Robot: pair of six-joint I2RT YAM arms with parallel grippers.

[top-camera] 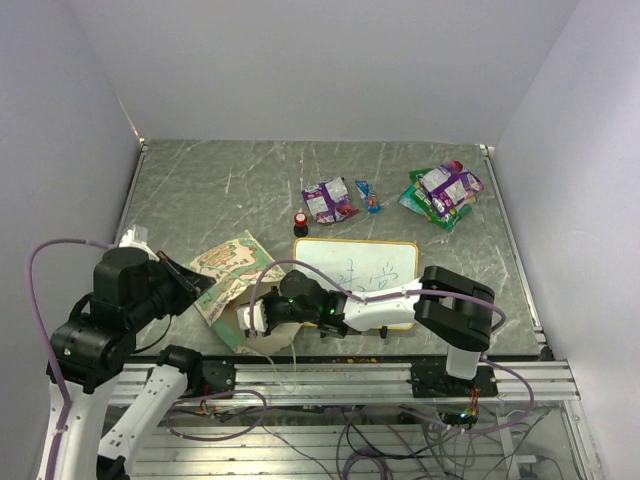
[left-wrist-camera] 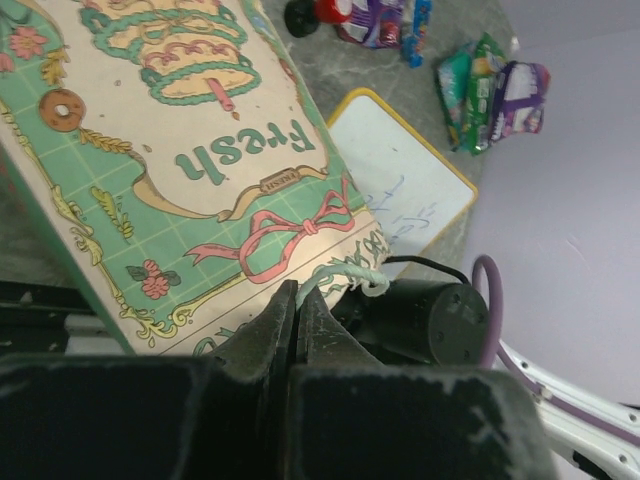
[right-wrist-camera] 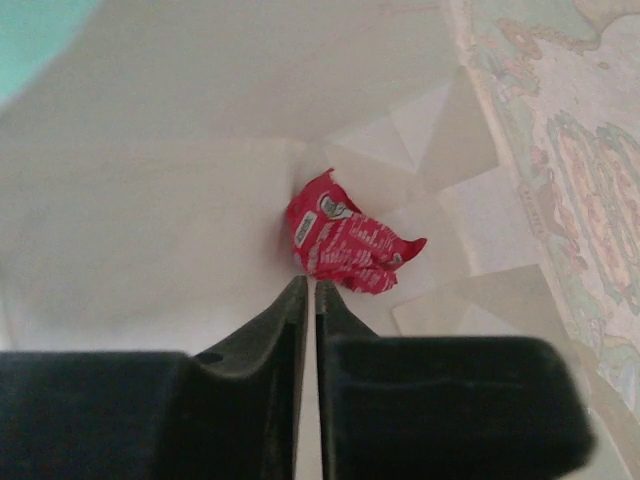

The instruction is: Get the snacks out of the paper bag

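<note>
The patterned paper bag [top-camera: 240, 258] lies at the front left of the table, its mouth toward the right. My left gripper is shut on the bag's pale cord handle [left-wrist-camera: 345, 270], and its tip is at the bag's left side in the top view [top-camera: 208, 284]. Deep inside the bag rests a crumpled red snack packet [right-wrist-camera: 345, 238]. My right gripper is shut at the mouth, pointing inward, with nothing showing between its fingers; the packet appears just beyond the tips. From above, the right arm hides part of the opening.
A purple packet [top-camera: 328, 200], a small blue packet [top-camera: 368, 195] and a pile of green and purple packets [top-camera: 443, 193] lie at the back. A dark bottle with a red cap [top-camera: 300, 222] stands by the whiteboard [top-camera: 355, 262]. Back left is clear.
</note>
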